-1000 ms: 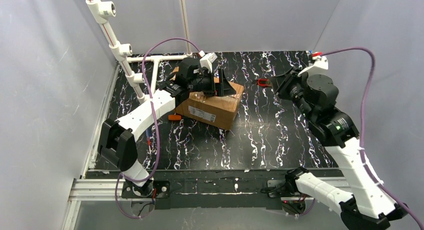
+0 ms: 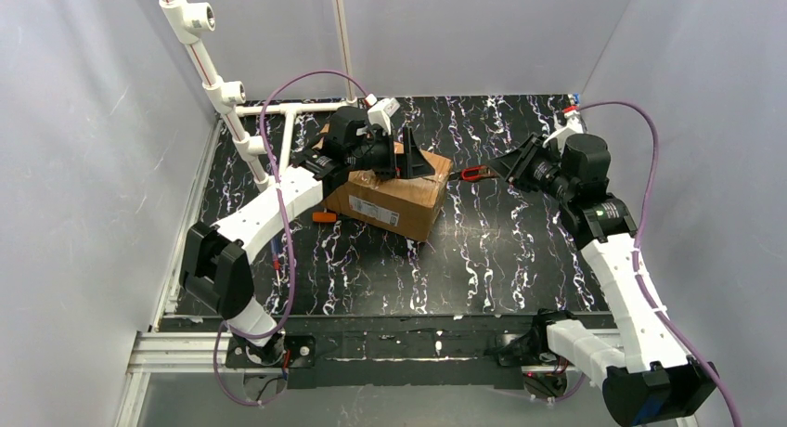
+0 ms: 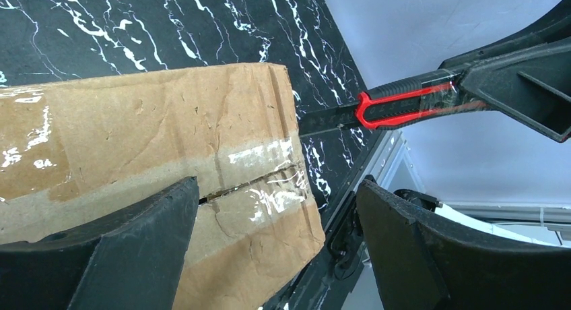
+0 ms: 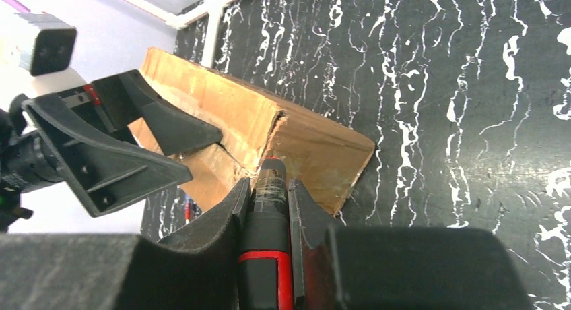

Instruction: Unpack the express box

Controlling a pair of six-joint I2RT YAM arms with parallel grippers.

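Observation:
A taped cardboard box sits tilted on the marble table, a slit along its top seam in the left wrist view. My left gripper is open over the box top, a finger either side of its right corner. My right gripper is shut on a utility knife with red trim and black body, its blade end pointing at the box's right end, near the taped seam. Whether the blade touches the cardboard is unclear.
An orange-handled tool lies in front of the box, and another tool at the left. A white pipe frame stands along the back and left. The table's right part is clear.
My right arm has moved left, bringing the knife closer to the box's right end. The left arm and box show no visible change.

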